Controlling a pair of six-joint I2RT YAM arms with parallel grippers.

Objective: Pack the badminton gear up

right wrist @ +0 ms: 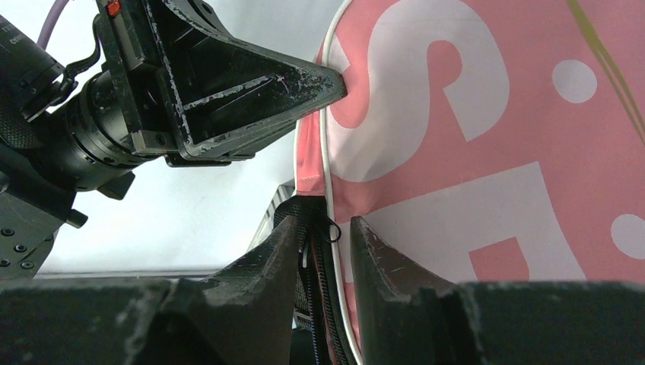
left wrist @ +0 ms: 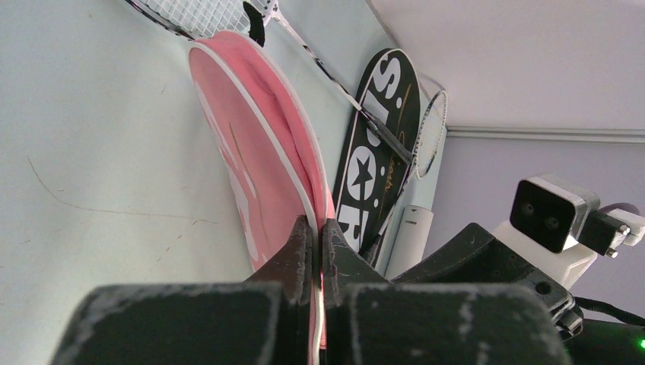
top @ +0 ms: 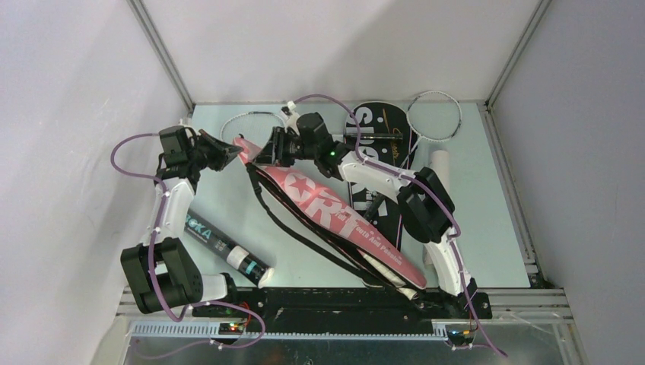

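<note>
A long pink racket bag [top: 335, 220] with black straps runs diagonally across the table. My left gripper is shut on the bag's top edge by its white piping. My right gripper is part open over the black zipper [right wrist: 312, 266] beside that piping, its fingers either side of a small pull loop. Two rackets [top: 433, 138] lie at the back, one across a black bag [top: 380, 114] with white lettering.
A dark shuttlecock tube [top: 228, 247] lies at the left front. A white cylinder [top: 440, 163] lies at the right, partly under my right arm. The front right table is fairly clear.
</note>
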